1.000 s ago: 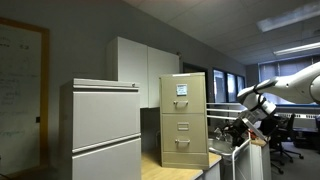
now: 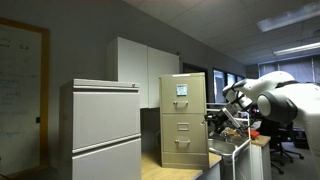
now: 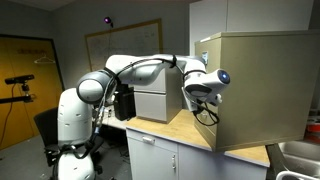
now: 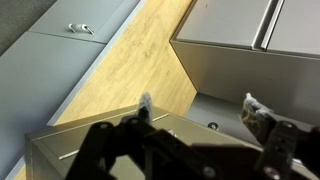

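A tan filing cabinet (image 2: 174,108) with several drawers stands on the wooden counter (image 2: 151,160). Pull handles mark its front face in exterior view 1, while exterior view 2 shows mostly the side of this tan cabinet (image 3: 270,90). My gripper is open, its two dark fingers (image 4: 147,106) wide apart with nothing between them. Part of the tan cabinet (image 4: 75,135) fills the bottom of the wrist view, close under the gripper. From outside, my gripper (image 3: 207,112) appears by the cabinet's drawer side; whether it touches there I cannot tell.
A grey cabinet (image 2: 105,125) stands across the counter from the tan one. Bare wooden counter (image 4: 140,60) lies between them. Base cabinets with light doors (image 3: 150,155) run beneath. At the right edge is a metal sink (image 3: 302,155).
In exterior view 1 the arm has swung left, bringing the gripper closer to the tan cabinet's right edge. The cabinets look unmoved.
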